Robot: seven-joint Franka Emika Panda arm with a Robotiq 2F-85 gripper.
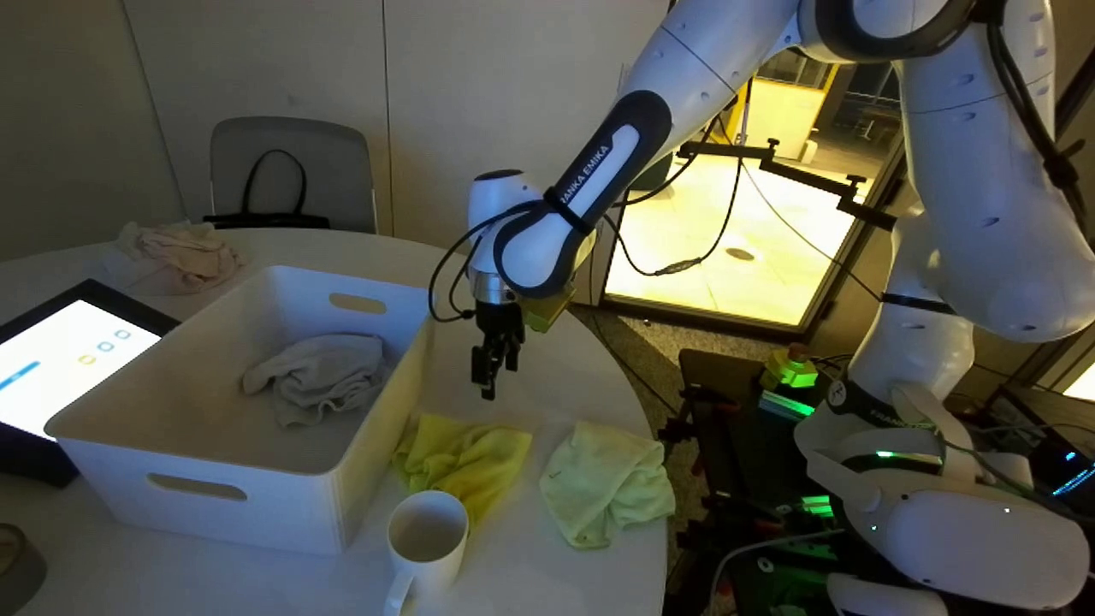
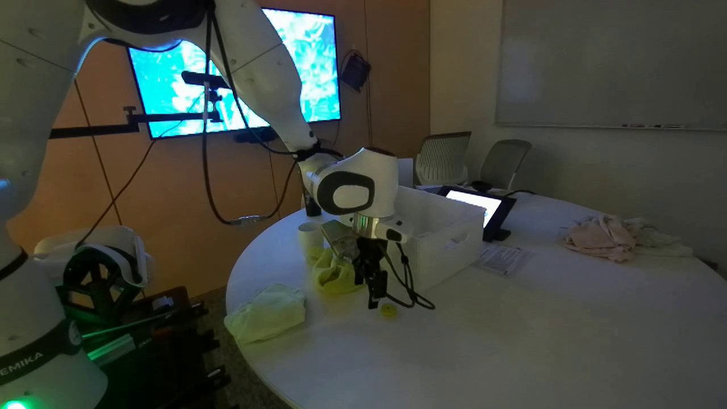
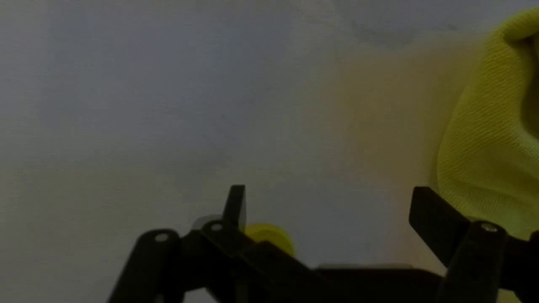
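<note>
My gripper (image 1: 488,380) points down over the bare table, just behind a crumpled yellow cloth (image 1: 467,459) in the first exterior view. Its black fingers stand wide apart in the wrist view, with white tabletop and part of a small round yellow object seen between them and nothing held. A small round yellow object (image 3: 271,236) shows by the left finger, partly covered by it; the second exterior view has this yellow object (image 2: 388,311) on the table near the fingertips. At the wrist view's right edge, the yellow cloth (image 3: 490,136) lies close to the right finger. A pale yellow-green cloth (image 1: 606,482) rests nearer the table's edge.
A white bin (image 1: 344,503) with a grey cloth (image 1: 323,375) inside stands beside the gripper. The white mug (image 1: 429,539) is near the yellow cloth. Farther off are a lit screen (image 1: 72,359) and pinkish cloths (image 1: 185,257). Open tabletop (image 2: 518,341) spreads beyond the bin.
</note>
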